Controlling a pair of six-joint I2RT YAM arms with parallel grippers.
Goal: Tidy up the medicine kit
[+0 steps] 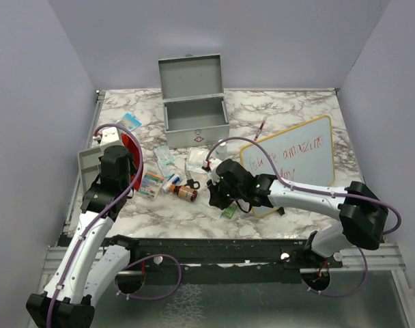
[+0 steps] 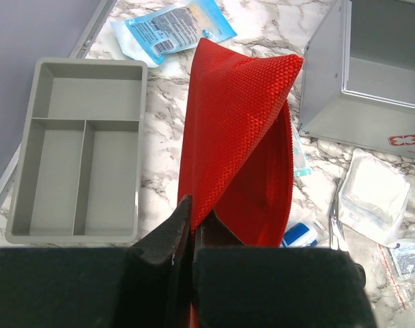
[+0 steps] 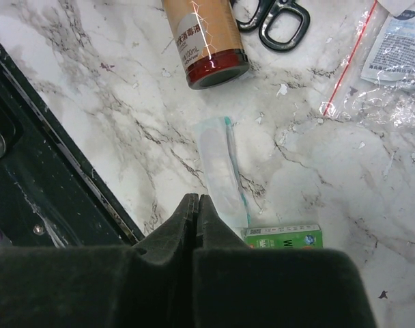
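Observation:
A thin flat bandage packet (image 3: 221, 164), pale with a teal edge, lies on the marble table in the right wrist view. My right gripper is shut with nothing between its fingertips; the packet lies outside them, just ahead and to the right. In the left wrist view, my left gripper is shut on a red mesh-textured pouch (image 2: 238, 116), which stands up from the fingers. The grey divided tray (image 2: 81, 125) is empty, left of the pouch. Behind stands the metal kit box (image 1: 196, 130), its lid raised and its inside bare.
Near the packet are a brown bottle (image 3: 209, 41), black-handled scissors (image 3: 284, 26), a green box (image 3: 284, 237) and a clear zip bag (image 3: 378, 102). A blue-and-white wipes pack (image 2: 177, 31) lies behind the tray. The whiteboard (image 1: 293, 154) covers the right side.

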